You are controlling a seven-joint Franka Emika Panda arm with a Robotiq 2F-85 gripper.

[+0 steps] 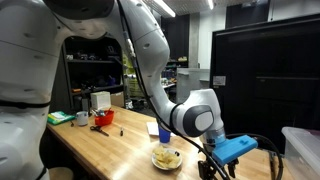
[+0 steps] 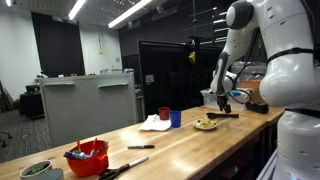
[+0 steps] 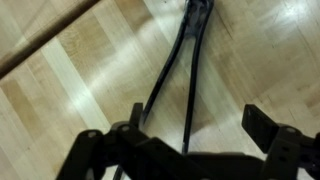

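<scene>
My gripper is open above the wooden table, its two dark fingers apart at the bottom of the wrist view. A long black tool with two thin arms, like tongs (image 3: 192, 75), runs down from the top of that view into the space between the fingers. Whether it sits at fingertip height or lower cannot be told. In exterior view 2 the gripper (image 2: 229, 106) hangs low over the far end of the table, right above a dark flat object (image 2: 222, 115). Exterior view 1 has the gripper (image 1: 213, 168) near the bottom, to the right of the plate.
A plate of yellowish food (image 1: 167, 157) and a blue cup (image 1: 164, 133) stand near the arm. Farther off are a red cup (image 2: 164, 113), a white cloth or paper (image 2: 156, 124), a red basket (image 2: 87, 160) and a black-handled tool (image 2: 125, 167). Bare table lies between.
</scene>
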